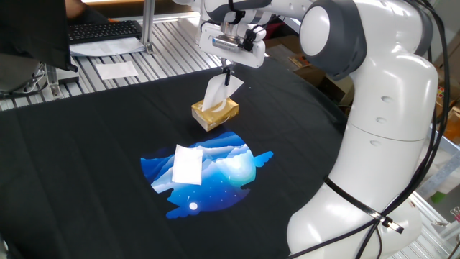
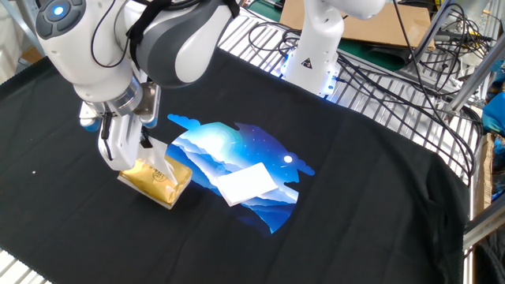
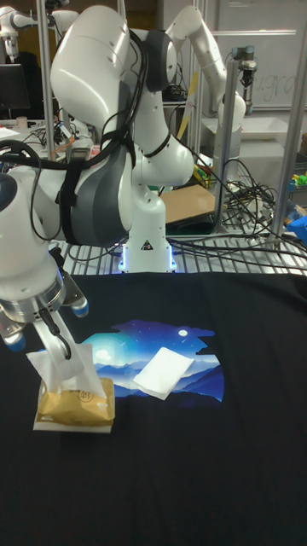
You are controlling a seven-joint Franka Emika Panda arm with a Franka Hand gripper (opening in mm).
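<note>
A gold tissue pack (image 1: 215,114) sits on the black cloth, with a white tissue (image 1: 218,92) standing up out of its top slot. My gripper (image 1: 227,78) is directly above the pack, pointing down. Its dark fingers are close together at the upper part of the tissue and look shut on it. The tissue's lower end is still inside the pack. From the opposite side, the tissue (image 2: 162,158) shows partly behind the hand, and the gold pack (image 2: 158,180) is beneath it. In the third view the hand covers part of the tissue (image 3: 68,371).
Beside the pack lies a blue mountain-and-moon picture (image 1: 233,169) with a folded white paper (image 1: 187,165) on it. A keyboard (image 1: 104,31) and another white sheet (image 1: 117,70) are on the slatted metal surface behind. Much of the black cloth (image 1: 79,180) is bare.
</note>
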